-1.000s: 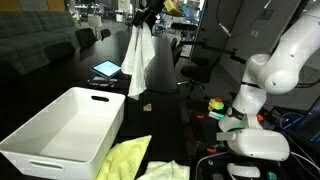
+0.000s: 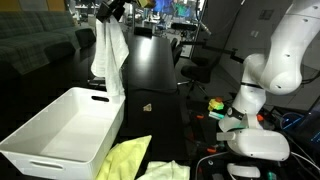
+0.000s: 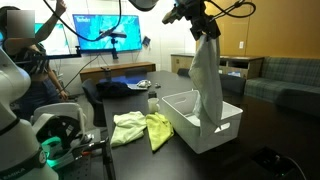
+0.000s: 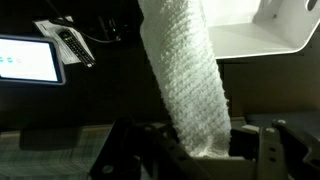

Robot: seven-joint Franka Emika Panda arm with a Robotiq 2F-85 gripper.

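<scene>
A white towel (image 2: pixel 110 55) hangs from my gripper (image 2: pixel 108 10), which is shut on its upper end. In the wrist view the towel's textured cloth (image 4: pixel 185 75) runs down between the fingers. The second exterior view shows the towel (image 3: pixel 208 85) hanging in front of the white bin (image 3: pixel 228 128). From the first exterior view, its lower end is by the far right corner of the open white bin (image 2: pixel 60 135). The part of the bin's floor that shows is bare. A yellow cloth (image 2: pixel 124 160) and another white cloth (image 2: pixel 165 171) lie on the table beside the bin.
A tablet (image 4: pixel 28 60) and a dark remote (image 4: pixel 75 45) lie on the black table. The robot's white base (image 2: pixel 255 140) stands at the right. Chairs (image 2: pixel 60 52) line the far side. Dark table surface right of the bin is mostly clear.
The gripper and hanging towel have moved left in the first exterior view, from over the open table to beside the bin's far corner. The bin and the cloths on the table have stayed put.
</scene>
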